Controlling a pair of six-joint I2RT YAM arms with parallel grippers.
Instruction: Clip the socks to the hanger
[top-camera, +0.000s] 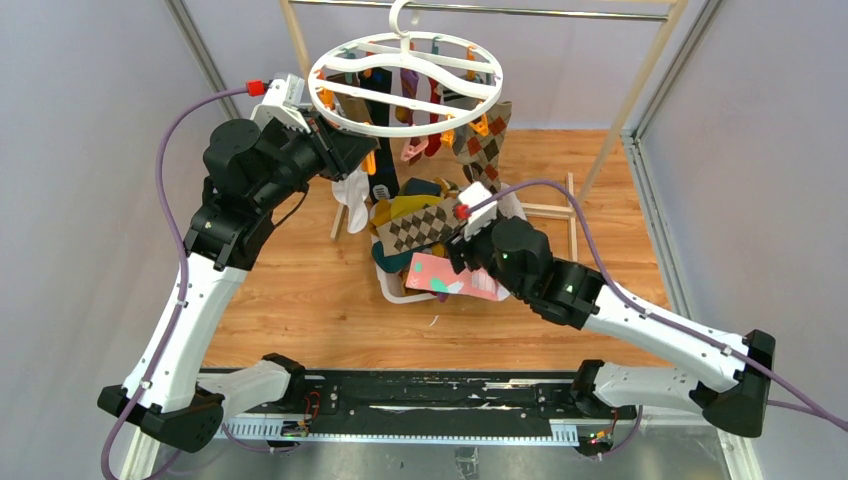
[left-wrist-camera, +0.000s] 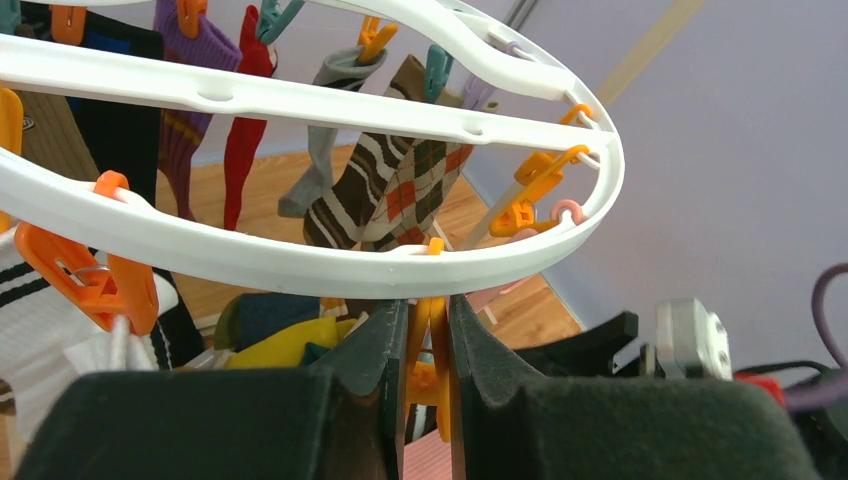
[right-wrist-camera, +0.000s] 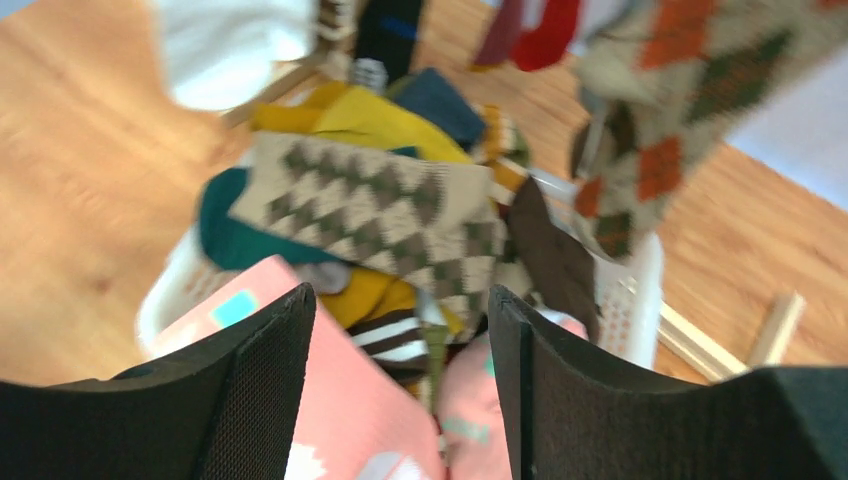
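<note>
The white round hanger (top-camera: 405, 130) hangs at the top, with several socks clipped below it. My left gripper is shut on an orange clip (left-wrist-camera: 425, 375) at the hanger's front rim. No sock shows in that clip. My right gripper is open, low over the basket (right-wrist-camera: 635, 320) of loose socks. A pink patterned sock (top-camera: 450, 276) lies across the front of the basket, below the right gripper's fingers, and a checkered sock (right-wrist-camera: 360, 200) lies behind it.
A wooden rack (top-camera: 640, 80) stands behind the hanger. Bare wooden floor (top-camera: 290, 310) surrounds the basket. Hanging argyle socks (right-wrist-camera: 680, 120) reach down near the right gripper's view.
</note>
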